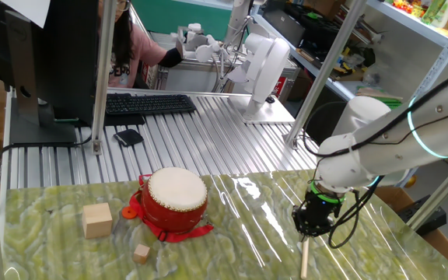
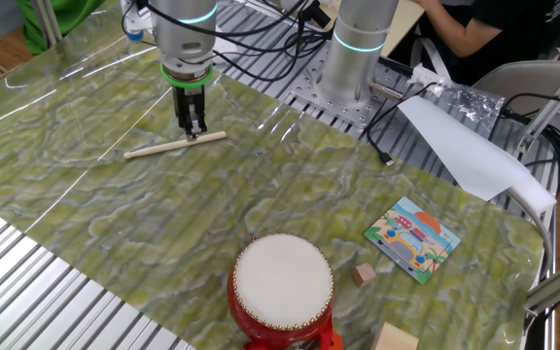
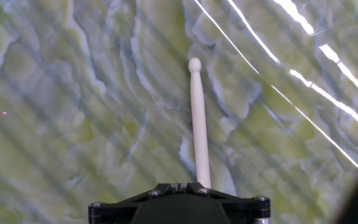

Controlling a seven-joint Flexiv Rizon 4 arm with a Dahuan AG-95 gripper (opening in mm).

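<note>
A pale wooden drumstick (image 2: pixel 158 149) lies on the green marbled mat, its round tip (image 3: pixel 194 65) pointing away from my gripper in the wrist view. My gripper (image 2: pixel 193 135) points down directly over the stick, close to its thicker end. In the wrist view my gripper looks shut, its fingertips together; the stick (image 3: pixel 200 137) passes just right of where they meet and disappears behind them. No grip on it shows. A red drum (image 1: pixel 176 206) with a cream skin stands on red cloth, well away from the gripper (image 1: pixel 305 235).
Near the drum are a larger wooden block (image 1: pixel 97 221) and a small wooden cube (image 1: pixel 141 253). A colourful picture board (image 2: pixel 413 239) lies flat beyond the cube. Between drum and stick the mat (image 2: pixel 202 214) is clear. A metal post (image 1: pixel 329 74) rises behind the mat.
</note>
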